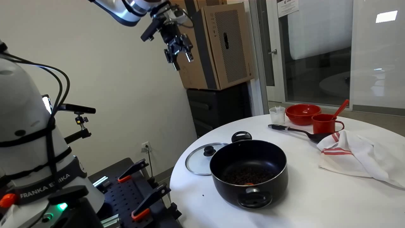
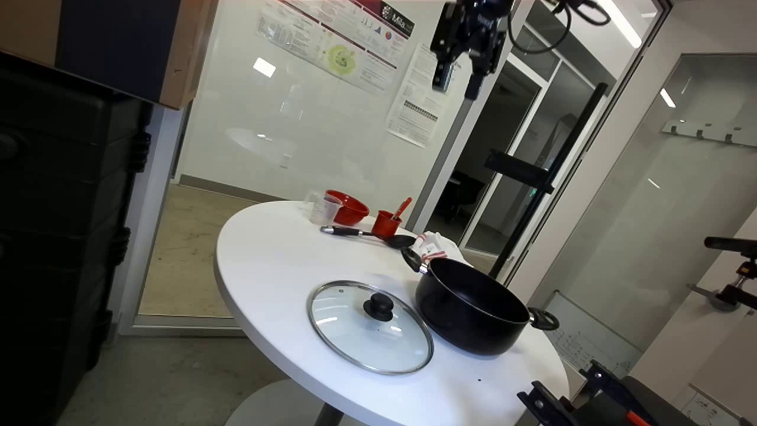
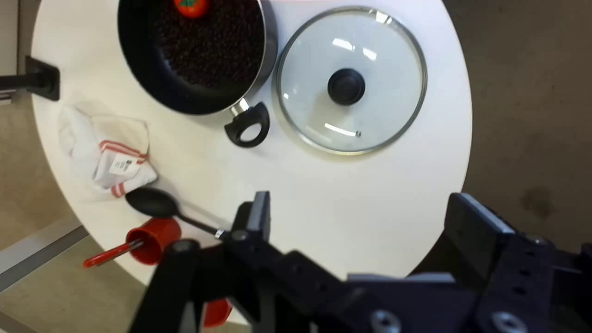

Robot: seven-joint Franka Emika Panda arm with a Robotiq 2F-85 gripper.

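Note:
High above the table, well clear of everything on it, my gripper (image 1: 183, 62) hangs open and empty. In the wrist view its fingers (image 3: 258, 216) stand wide apart. A black pot (image 1: 248, 167) holds dark beans (image 3: 208, 41) and a small tomato (image 3: 191, 5). Beside the pot, flat on the table, lies a glass lid (image 3: 383, 100) with a black knob (image 3: 346, 86). The pot itself is uncovered.
Along the table's far side are red bowls (image 1: 302, 112), a clear measuring cup (image 1: 277, 115), a red mug (image 1: 323, 124), a black spoon (image 1: 288, 129) and a white towel (image 1: 357, 155). Cardboard boxes (image 1: 231, 45) stand behind the gripper. Bare tabletop (image 3: 344, 211) lies between lid and spoon.

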